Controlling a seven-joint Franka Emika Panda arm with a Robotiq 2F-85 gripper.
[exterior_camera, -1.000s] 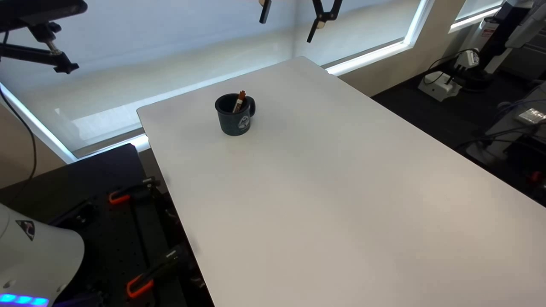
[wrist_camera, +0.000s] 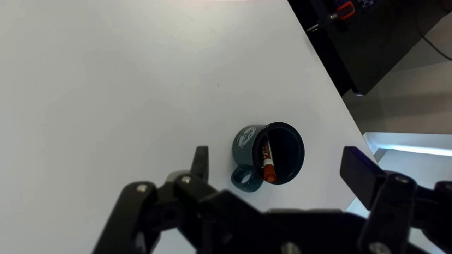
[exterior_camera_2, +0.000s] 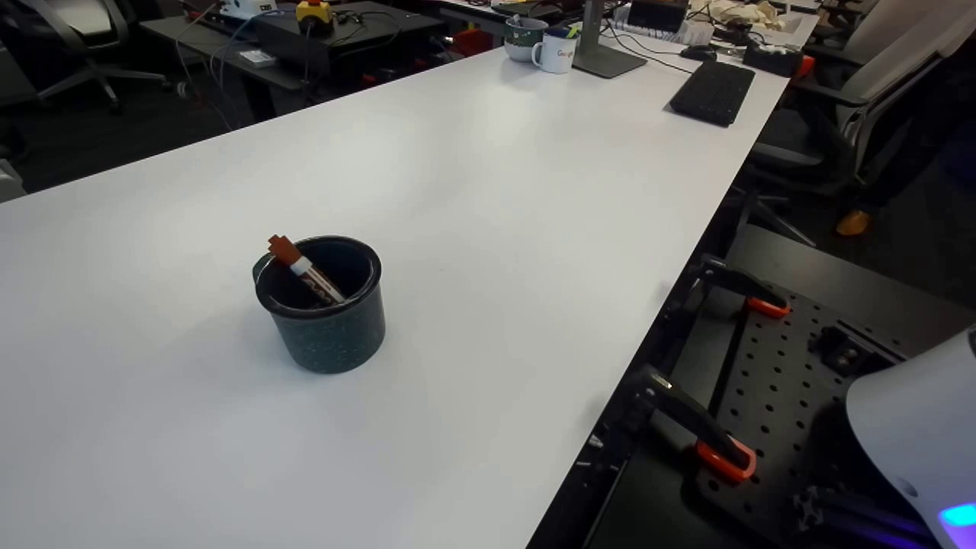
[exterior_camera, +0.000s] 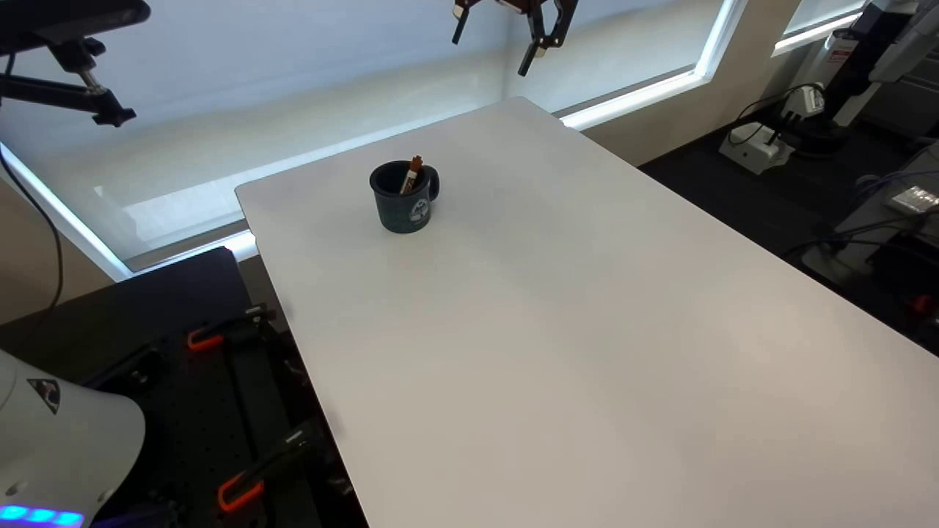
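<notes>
A dark green mug (exterior_camera: 403,210) stands upright near the table's far left corner. Inside it leans a marker (exterior_camera_2: 309,274) with a reddish-brown cap that sticks up past the rim. From the wrist view I look down on the mug (wrist_camera: 248,144), its handle toward the lower left and the marker (wrist_camera: 267,163) against the inner wall. My gripper is open, its fingers wide apart with the mug seen between and well beyond them. In exterior view 1 the gripper (exterior_camera: 490,53) hangs high at the top edge, clear of the table, with nothing between its fingertips.
Most of the white table (exterior_camera: 572,334) is bare. Orange-handled clamps (exterior_camera: 239,493) line the black stand beside its left edge. At the table's other end, exterior view 2 shows a white mug (exterior_camera_2: 555,52), a bowl-like cup (exterior_camera_2: 524,38) and a keyboard (exterior_camera_2: 714,92).
My gripper has come slightly lower and turned a little, its fingers now nearer together in exterior view 1. The mug and marker have stayed in place.
</notes>
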